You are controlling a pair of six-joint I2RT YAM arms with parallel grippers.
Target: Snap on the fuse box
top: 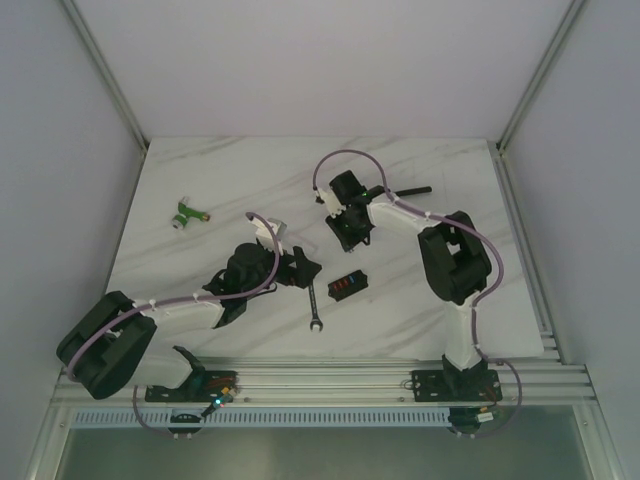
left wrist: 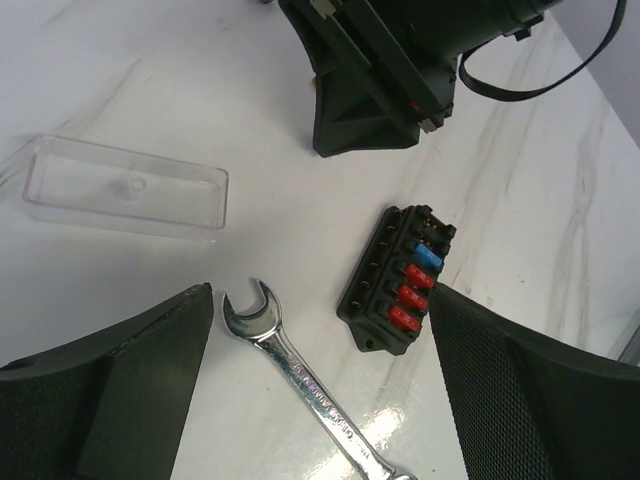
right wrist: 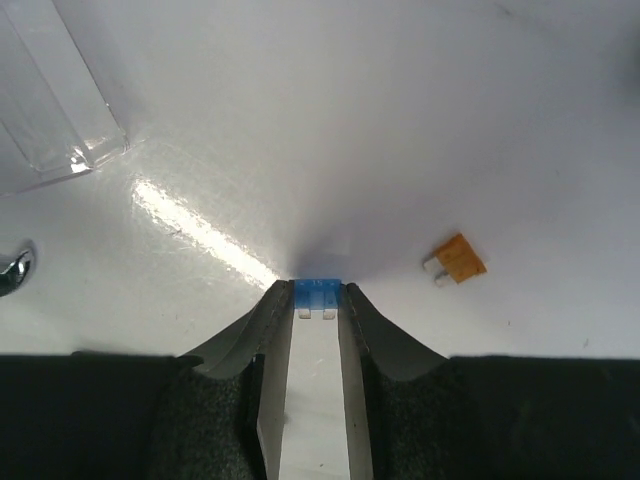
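Note:
The black fuse box (left wrist: pixel 385 280), holding red and blue fuses (left wrist: pixel 426 256), lies on the marble table in front of the right gripper. My right gripper has its fingertips closed around a small blue fuse (right wrist: pixel 317 295); an orange fuse (right wrist: pixel 457 258) lies on the table beside it. My left gripper stands open above a wrench and the left side of the fuse box, with nothing between its fingers.
A clear plastic tray (left wrist: pixel 125 185) lies left of the fuse box. The wrench (left wrist: pixel 320 400) lies between tray and box. A green object (top: pixel 190 214) is at the back left; a dark bar (top: pixel 413 190) is at the back right.

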